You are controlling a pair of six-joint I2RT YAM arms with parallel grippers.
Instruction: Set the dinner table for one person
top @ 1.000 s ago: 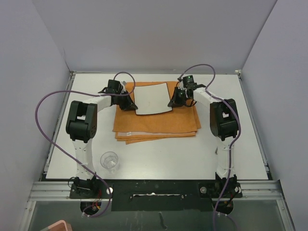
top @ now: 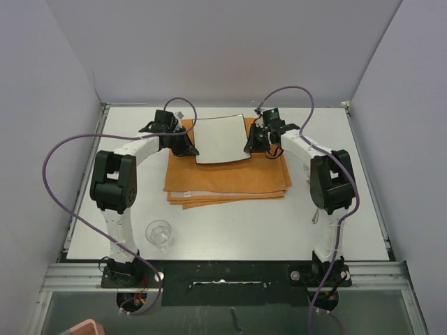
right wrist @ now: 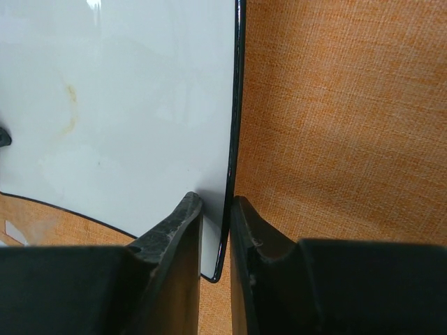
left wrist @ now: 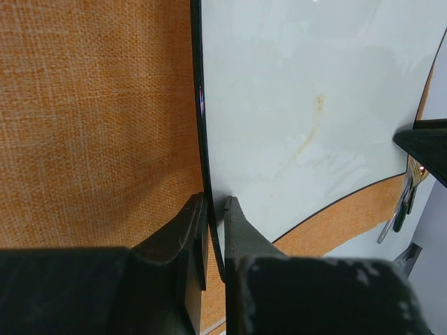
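Observation:
A white square plate (top: 221, 139) with a black rim hangs over stacked orange placemats (top: 223, 183), held between both grippers. My left gripper is shut on its left edge near a corner; the rim runs between the fingers. My right gripper is likewise shut on the opposite edge, close to a corner. The plate (right wrist: 112, 105) shows a faint yellowish smear on its surface.
A clear glass (top: 159, 234) stands at the lower left of the white table (top: 230, 237). Cutlery (left wrist: 405, 199) lies right of the mats, partly hidden by the right arm. The front middle of the table is clear.
Both grippers and the plate between them have shifted slightly toward the back of the table in the top view, and the plate appears a little larger, as if raised.

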